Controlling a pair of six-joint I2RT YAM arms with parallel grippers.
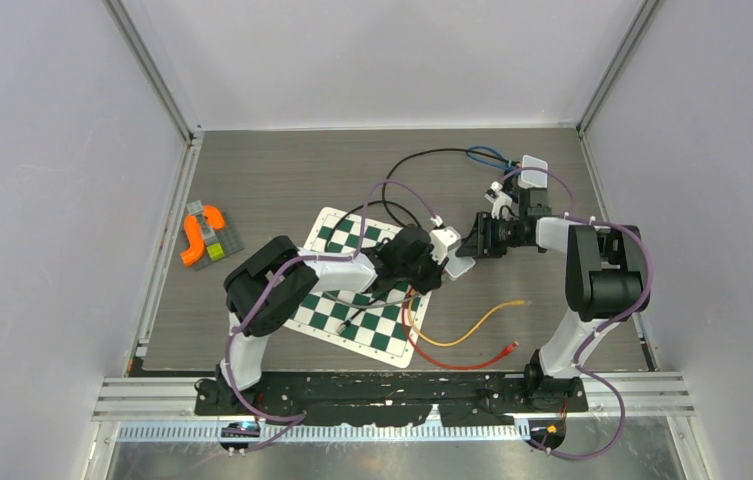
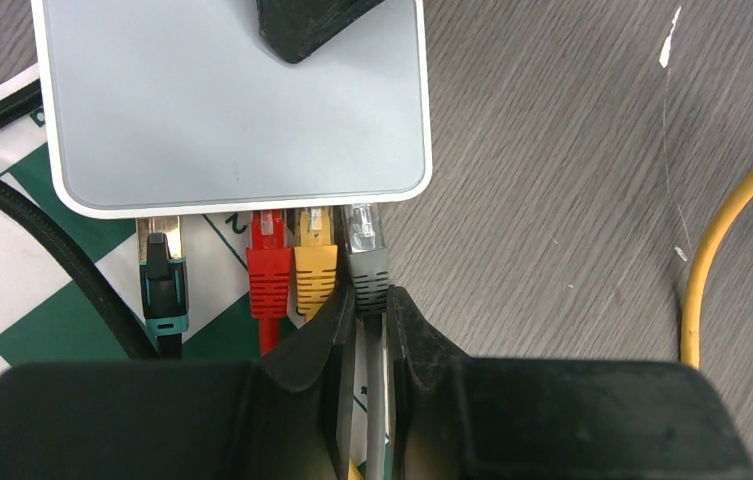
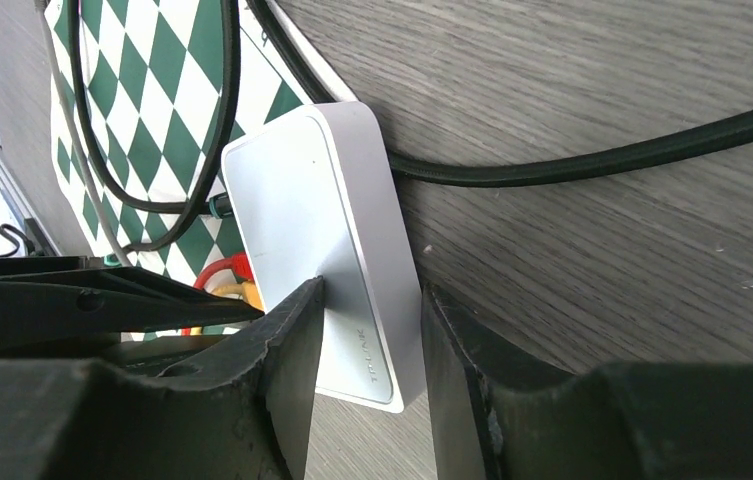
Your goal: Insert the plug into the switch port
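A white switch (image 2: 232, 110) with a grey face lies between the fingers of my right gripper, one fingertip (image 3: 297, 300) pressed to that face and the other behind it. My left gripper is shut on the grey plug (image 2: 368, 265), its cable running back between the fingers. The plug's clear tip (image 2: 362, 228) meets the switch's port edge, at the right end of the row. Part of that tip still shows; its front end is hidden under the edge. Beside it, a yellow plug (image 2: 315, 250), a red plug (image 2: 268, 265) and a black plug (image 2: 162, 285) sit at the same edge.
A green-and-white checkered board (image 1: 372, 335) lies under the left arm. Loose yellow cable (image 1: 482, 318) and red cable (image 1: 472, 367) ends lie in front. Black cable (image 1: 432, 152) loops behind, towards a white box (image 1: 533, 171). Orange and grey blocks (image 1: 207, 235) stand far left.
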